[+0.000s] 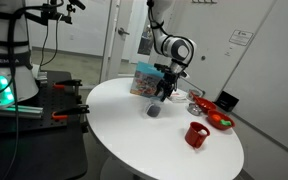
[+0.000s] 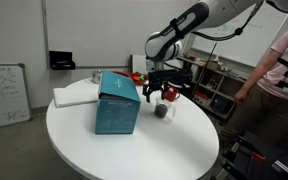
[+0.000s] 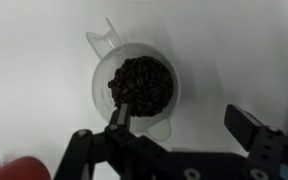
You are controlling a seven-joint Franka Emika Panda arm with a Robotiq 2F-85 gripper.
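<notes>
A clear cup [image 3: 137,86] holding dark coffee beans [image 3: 142,85] stands on the white table, its handle toward the upper left in the wrist view. My gripper is open above the table, with its two dark fingers spread at the bottom of that view and nothing between them. The cup lies ahead of the left finger. In the first exterior view the gripper [image 1: 167,90] hangs just above and behind the cup [image 1: 153,109]. From the second exterior view, the cup [image 2: 161,110] shows below and in front of the arm.
A blue-topped box [image 2: 117,103] stands close beside the cup. A red mug [image 1: 196,135] is on the table's right side, and a red bowl [image 1: 220,120] with things in it sits farther back. The near part of the table is clear.
</notes>
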